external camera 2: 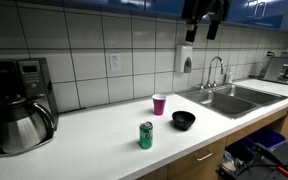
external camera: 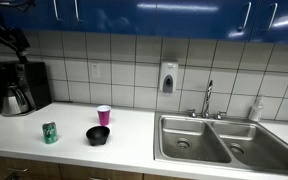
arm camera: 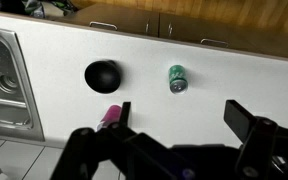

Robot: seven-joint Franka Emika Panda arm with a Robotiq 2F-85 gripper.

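A green can (external camera: 50, 132) stands on the white counter, nearest the left. To its right sits a small black bowl (external camera: 98, 135), and behind the bowl stands a magenta cup (external camera: 104, 115). Seen from above, the can (arm camera: 177, 79), the round bowl (arm camera: 103, 75) and the cup (arm camera: 110, 116) all stand apart from each other. My gripper hangs well above the counter, its two dark fingers spread wide with only counter visible between them. It shows dark at the upper edge of the second exterior view, too, clear of every object.
A coffee maker with a steel carafe (external camera 2: 25, 122) stands at the counter's left end. On the right is a double steel sink (external camera: 214, 143) with a faucet (external camera: 207, 100). A soap dispenser (external camera: 168, 77) hangs on the tiles under blue cabinets (external camera: 134, 18). Bare counter surrounds the can.
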